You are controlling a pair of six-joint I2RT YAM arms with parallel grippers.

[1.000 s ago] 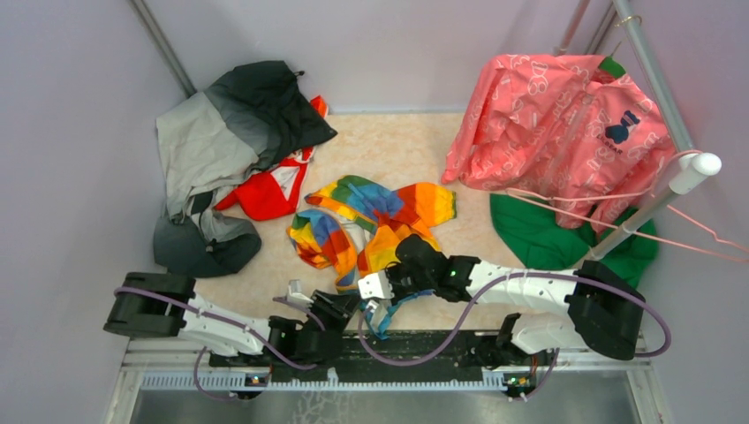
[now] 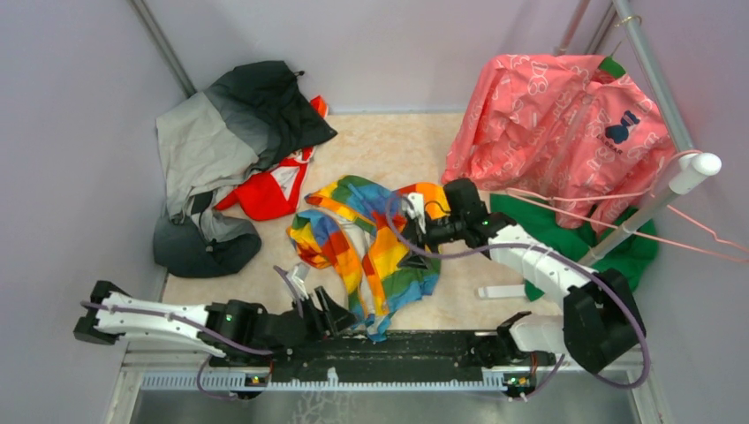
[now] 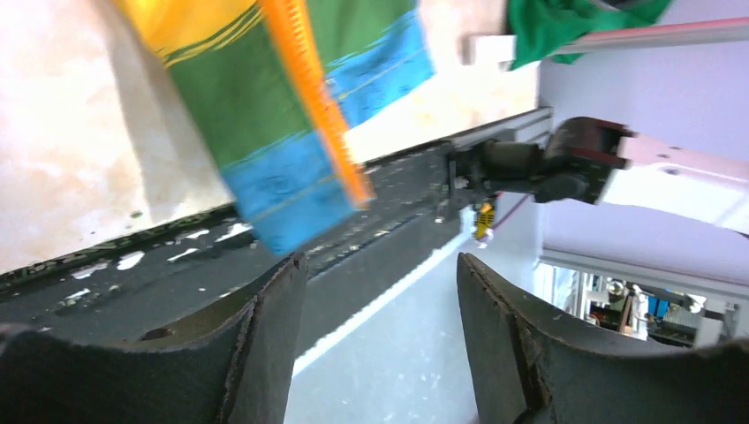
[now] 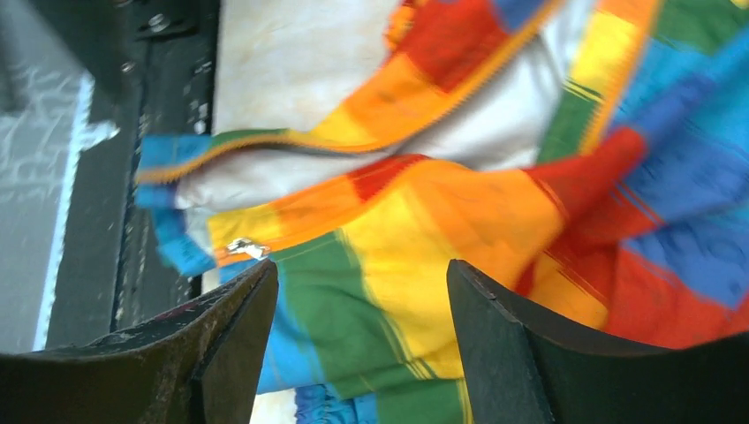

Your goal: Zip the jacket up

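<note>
The rainbow jacket [image 2: 394, 267] lies open on the table, its two front edges apart, the lower hem hanging over the table's front edge. A small zipper piece [image 4: 247, 248] shows on one edge. My left gripper is at the front edge, just left of the hem, fingers apart, nothing between them. My right gripper [image 2: 413, 221] is raised over the middle of the jacket; in the right wrist view its fingers stand open with nothing between them.
Grey and red garments [image 2: 212, 132] lie at the back left. A pink jacket [image 2: 548, 124] hangs at the back right on a rack [image 2: 650, 208], above green cloth [image 2: 521, 221].
My right gripper has moved up and back from the hem to over the jacket's middle. My left gripper has moved slightly left, away from where the two grippers were close together.
</note>
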